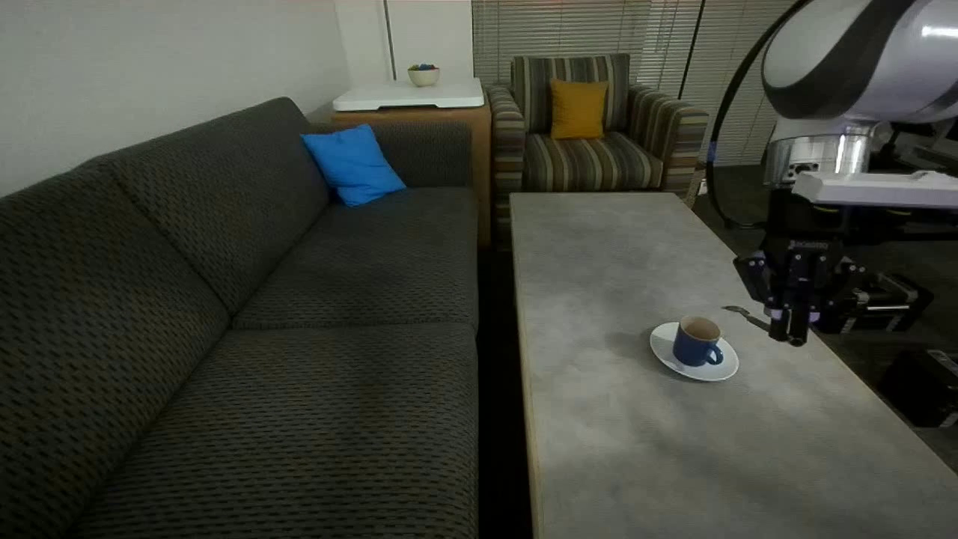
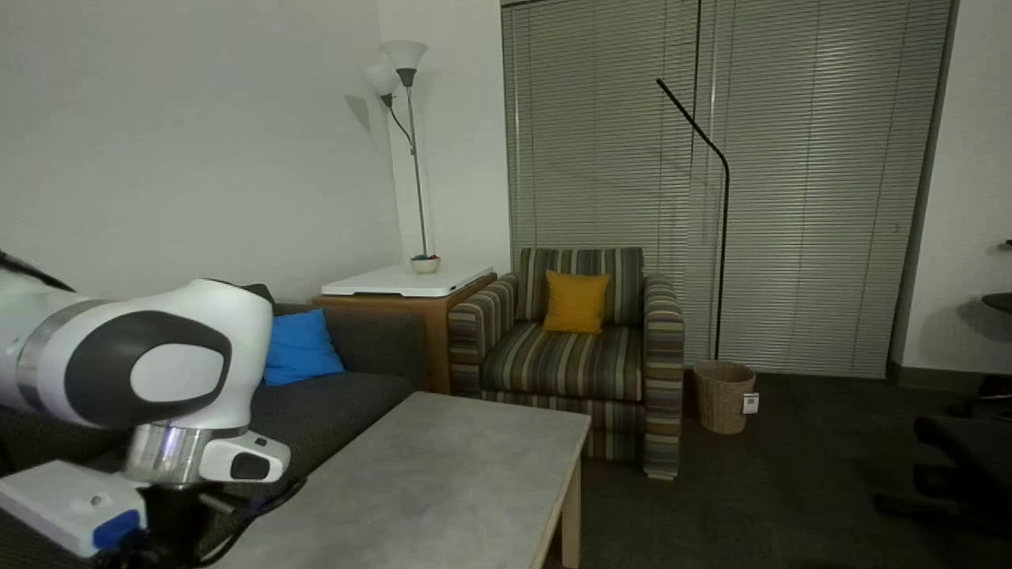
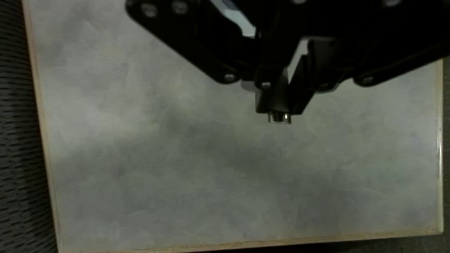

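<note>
A blue cup (image 1: 697, 341) with a tan inside stands upright on a white saucer (image 1: 662, 346) on the grey coffee table. To its right, in exterior view 1, my gripper (image 1: 790, 337) points down above the table's right side. It is shut on a thin metal utensil, apparently a spoon (image 1: 744, 314), which sticks out towards the cup side. In the wrist view, a small shiny piece of metal shows at the tips of my gripper. Most of the utensil is hidden there, and only slivers of something pale and blue show through the linkage.
The rest of the coffee table (image 1: 602, 260) is clear. A dark sofa (image 1: 359, 269) with a blue pillow (image 1: 355, 165) runs along its left side. A striped armchair (image 1: 588, 162) stands beyond the far end. Dark cases (image 1: 925, 386) lie on the floor at right.
</note>
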